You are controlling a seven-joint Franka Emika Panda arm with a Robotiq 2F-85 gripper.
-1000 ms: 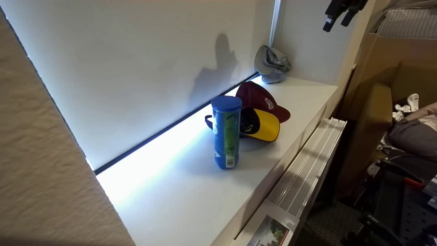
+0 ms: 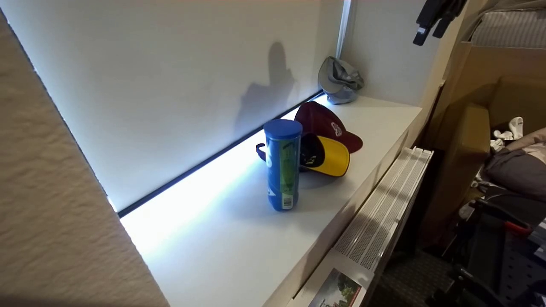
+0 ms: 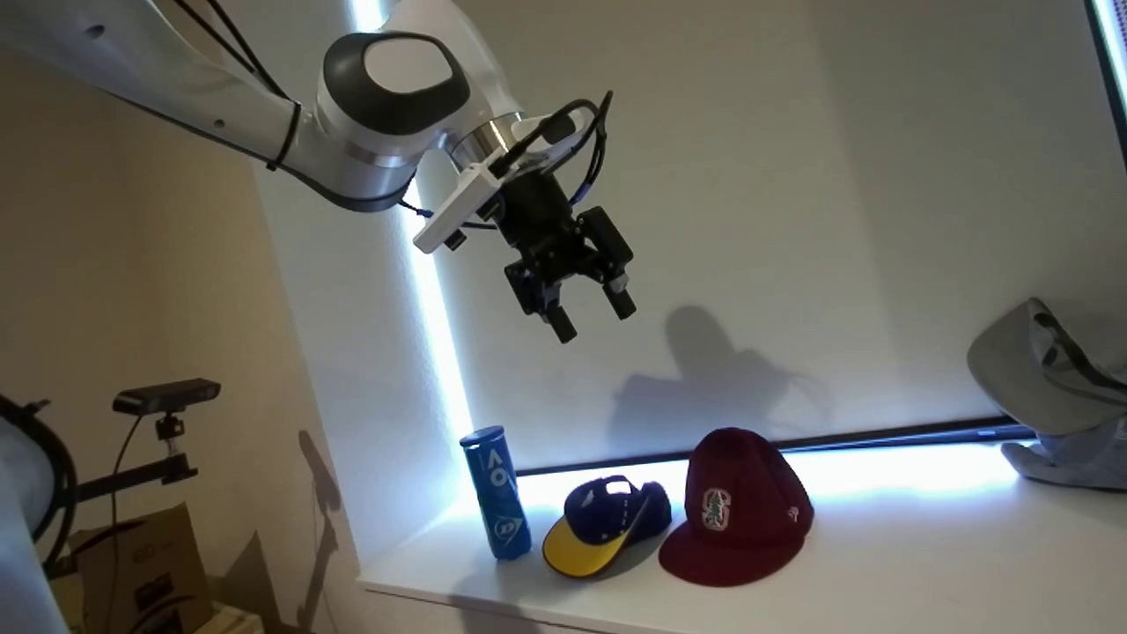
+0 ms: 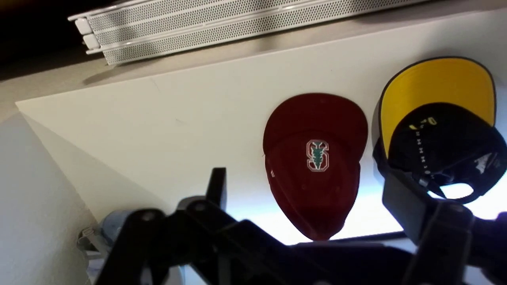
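My gripper (image 3: 592, 324) is open in mid-air above the white sill, its two black fingers apart with nothing between them. In the wrist view the maroon cap (image 4: 316, 166) lies below, seen between the fingers, its brim toward the radiator side. Beside it rests the navy cap with a yellow brim (image 4: 439, 90), whose strap opening shows. A blue ball can (image 2: 283, 166) stands upright near the navy cap, at the sill's left end in the second exterior view. At the other end sits a grey cap (image 2: 338, 81), crumpled against the window side.
A white perforated radiator cover (image 2: 386, 204) runs along the sill's front edge. The window blind (image 3: 740, 211) closes off the back. Bare sill (image 4: 157, 128) lies between the maroon cap and the side wall.
In the first exterior view my gripper has shifted slightly right and down. The caps and the can have not moved.
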